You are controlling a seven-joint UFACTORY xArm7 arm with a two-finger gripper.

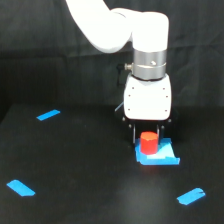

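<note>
A red block sits on a light blue, tray-like piece on the dark table, right of the middle. Directly over the block is my gripper, pointing down from the white arm. Its dark fingers stand apart, one toward each side of the block's upper part, and look open. They blend into the black background, so any contact with the block is hard to make out.
Blue strips lie flat on the table: one at the back left, one at the front left and one at the front right. The table's middle and left are otherwise bare.
</note>
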